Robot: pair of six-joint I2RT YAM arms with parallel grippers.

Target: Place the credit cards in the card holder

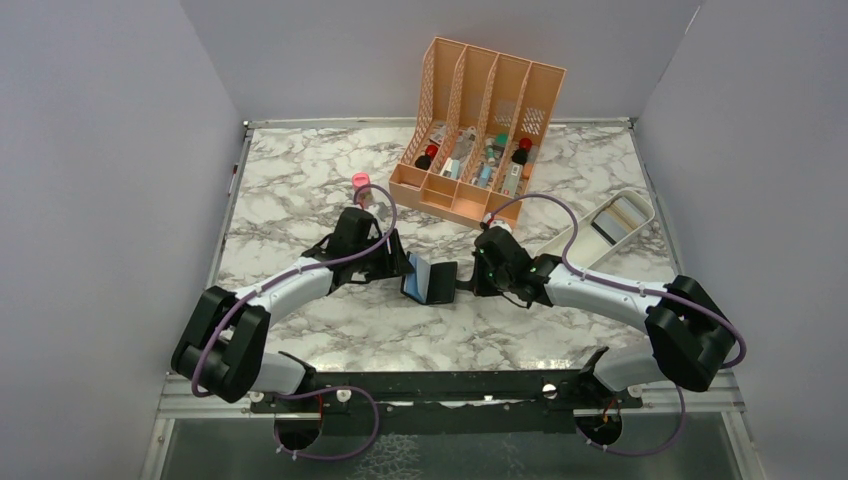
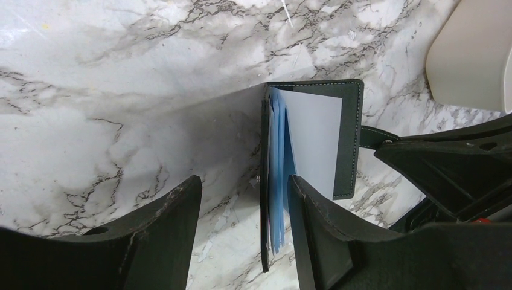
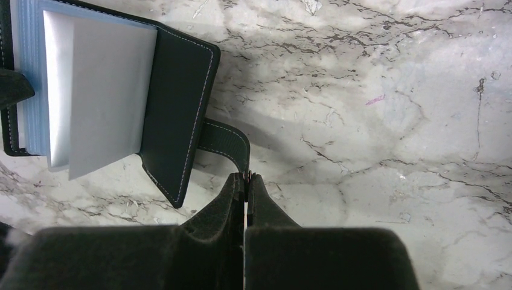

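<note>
The black card holder (image 1: 440, 282) lies open at the middle of the table, its clear blue-tinted sleeves (image 2: 277, 169) standing up on edge in the left wrist view. My left gripper stands open, one finger on either side of the cover and sleeve stack, the right finger close against the sleeves. My right gripper is shut on the holder's strap (image 3: 226, 136), to the right of the holder. A pale tray (image 1: 610, 225) at the right holds a row of card-like items (image 1: 622, 218).
An orange compartment organiser (image 1: 450, 200) with small items stands at the back centre. A pink-topped container (image 1: 360, 181) is at the back left, behind the left arm. The table's front and left areas are mostly clear.
</note>
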